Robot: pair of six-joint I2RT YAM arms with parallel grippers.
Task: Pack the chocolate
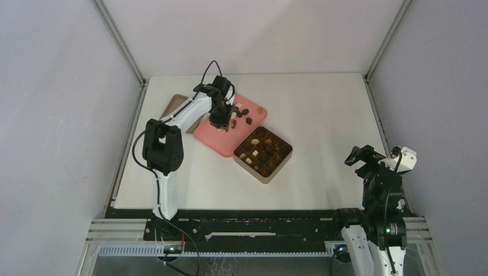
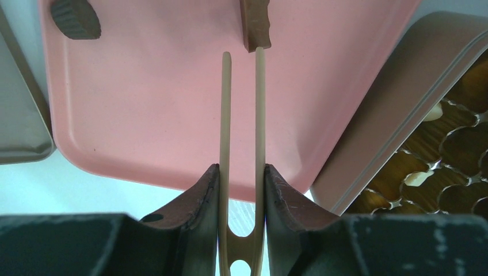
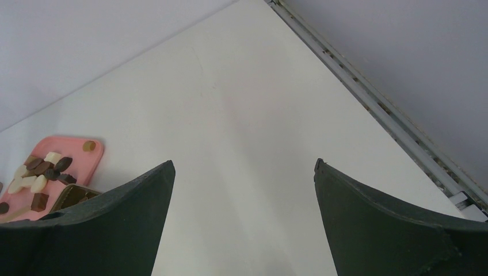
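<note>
In the left wrist view, my left gripper is shut on beige tweezers [image 2: 260, 126], whose two prongs stand apart with nothing between them. The right prong's tip is at the lower end of a brown chocolate [image 2: 255, 23] on the pink tray [image 2: 155, 109]; I cannot tell whether they touch. A dark ridged chocolate [image 2: 76, 20] lies near the tray's corner. The chocolate box [image 1: 275, 172] stands at the tray's lower right edge, with pale and brown pieces in some of its round cells. My right gripper is open and empty, above the table's right side.
A grey-brown tray [image 1: 176, 102] lies left of the pink one, partly under the left arm. More chocolates [image 3: 39, 184] are clustered on the pink tray in the right wrist view. The table's right half [image 1: 328, 138] is bare.
</note>
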